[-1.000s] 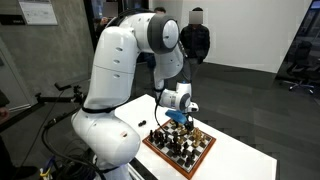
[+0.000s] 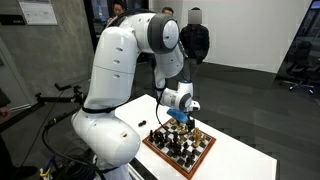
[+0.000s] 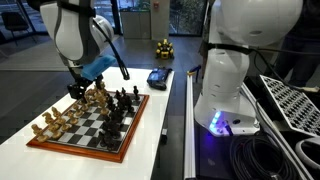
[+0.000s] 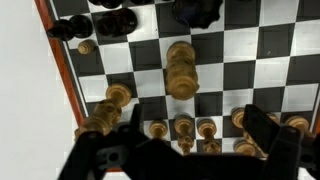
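The chessboard [image 3: 90, 132] lies on a white table, with dark and light wooden pieces standing on it. In the wrist view my gripper is open, its dark fingers wide apart at the lower left and right. One light piece [image 4: 181, 70] stands by itself on the board, ahead of the gap between the fingertips. A row of light pieces [image 4: 183, 127] shows between the fingers, below the gripper in depth. Nothing is held. From outside, the gripper sits low over the board's light-piece side, its fingertips partly hidden among the pieces.
Dark pieces [image 4: 117, 20] stand along the far part of the wrist view. A tall light piece [image 4: 103, 117] is close to the left finger. The white table [image 2: 240, 160] has free room right of the board.
The pieces show no clear movement.
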